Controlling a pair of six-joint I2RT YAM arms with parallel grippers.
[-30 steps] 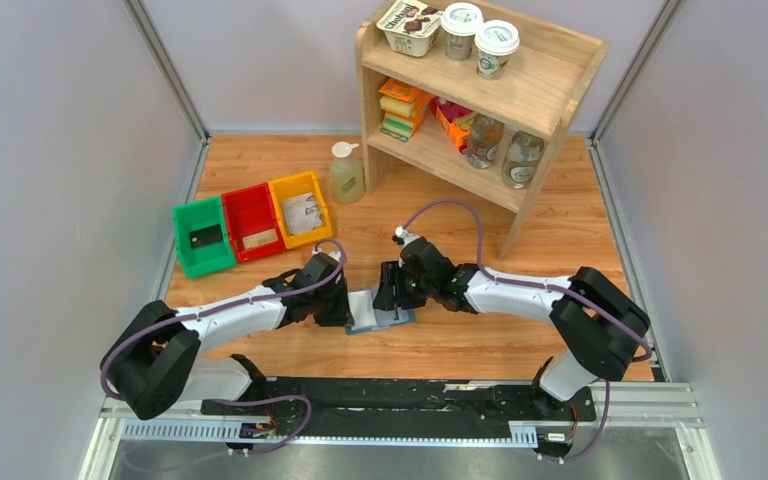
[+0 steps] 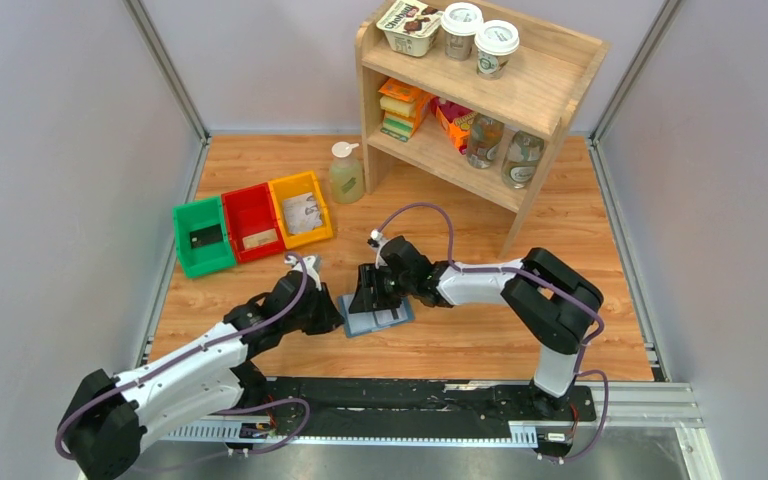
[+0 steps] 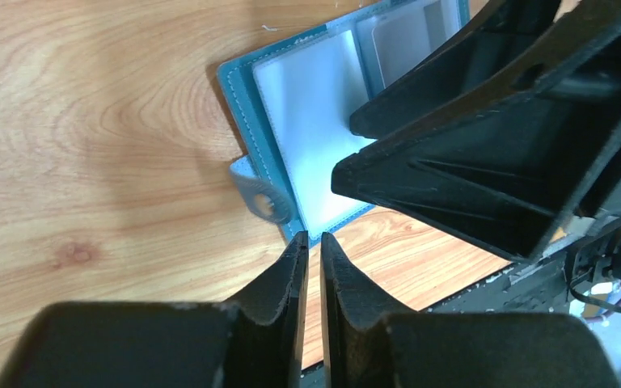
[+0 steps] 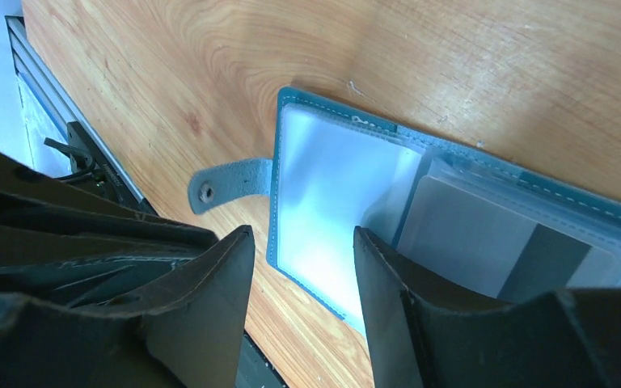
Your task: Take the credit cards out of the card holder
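The blue card holder (image 2: 390,316) lies open on the wooden table, with white cards (image 4: 331,202) in clear sleeves and a strap with a snap (image 3: 263,194). My right gripper is over the holder, its fingers apart above the left card section, with nothing clearly held. In the left wrist view it covers much of the holder's right side. My left gripper is just left of the holder, its fingertips close together at the holder's edge near the strap; nothing shows between them.
Green, red and yellow bins (image 2: 251,219) stand at the back left, a soap bottle (image 2: 346,178) beside them. A wooden shelf (image 2: 490,85) with cups, snacks and jars stands at the back right. Bare table surrounds the holder.
My left arm has drawn back to the left and toward the front. My right gripper has moved left over the holder.
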